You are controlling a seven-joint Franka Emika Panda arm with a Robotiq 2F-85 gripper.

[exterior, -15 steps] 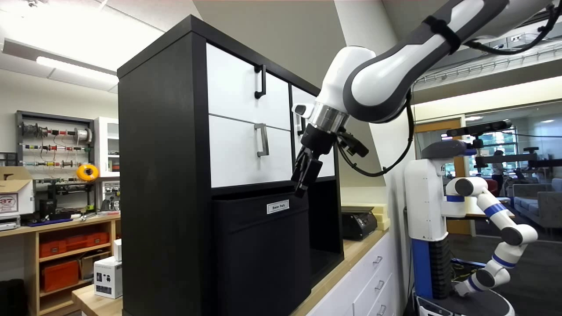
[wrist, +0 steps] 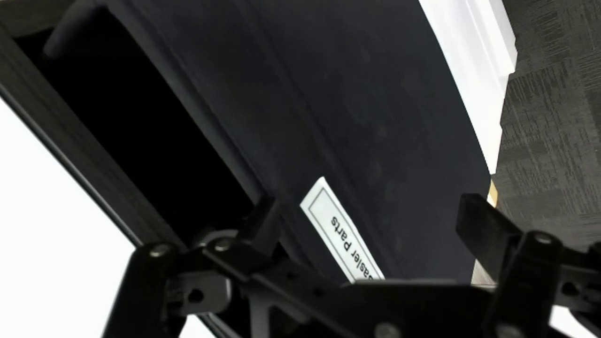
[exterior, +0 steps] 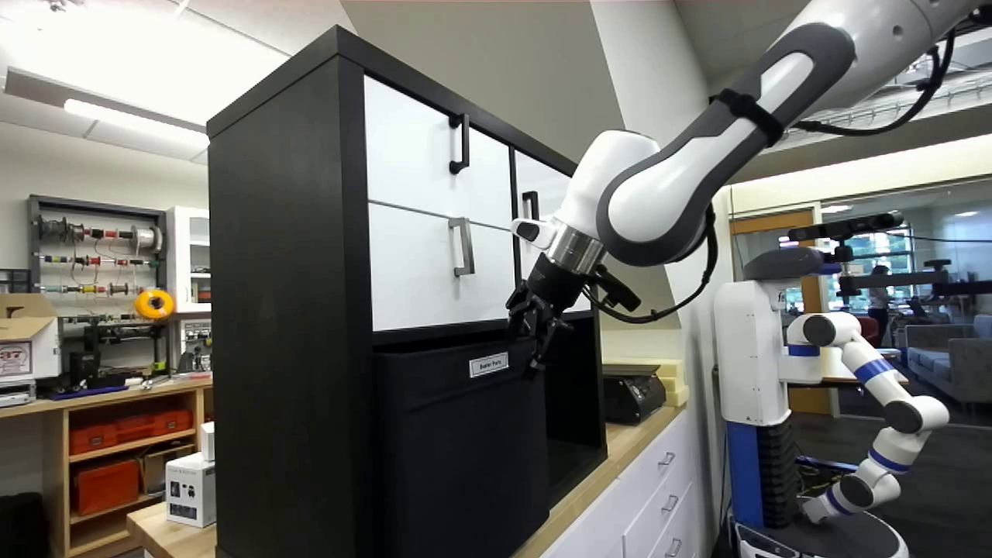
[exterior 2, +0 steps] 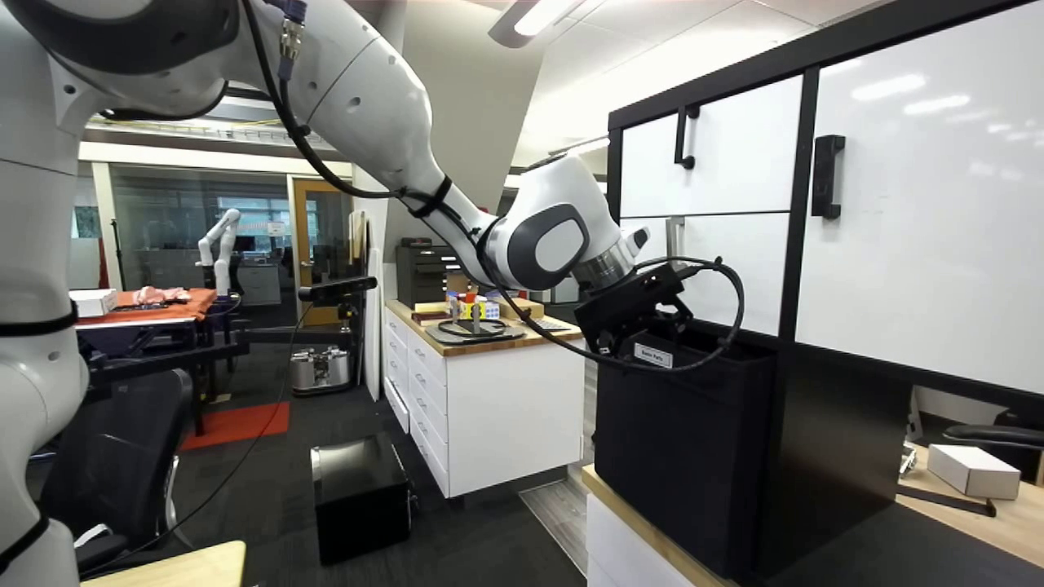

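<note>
A black fabric bin [exterior: 456,437] with a white label [exterior: 488,364] on its front sits in a lower bay of the black cabinet. My gripper is open, nothing held. In the wrist view one finger [wrist: 265,222] is by the bin's dark top opening and the other finger [wrist: 479,222] is over its outer front side, with the label [wrist: 341,234] showing between them. Exterior view 2 has the gripper [exterior 2: 626,342] at the bin's [exterior 2: 675,460] upper front edge. Whether either finger touches the fabric I cannot tell.
White drawer fronts [exterior: 437,270] with handles lie just above the bin, close to the wrist. An empty cabinet bay [exterior: 572,409] stands beside it. A wooden counter ledge [exterior: 595,483] runs along the cabinet's front. Open floor [wrist: 552,141] shows beyond the bin.
The arm has come lower and slightly left in exterior view 1, and the wrist has turned. The gripper is now nearer the bin's top edge; the bin has hardly shifted, if at all.
</note>
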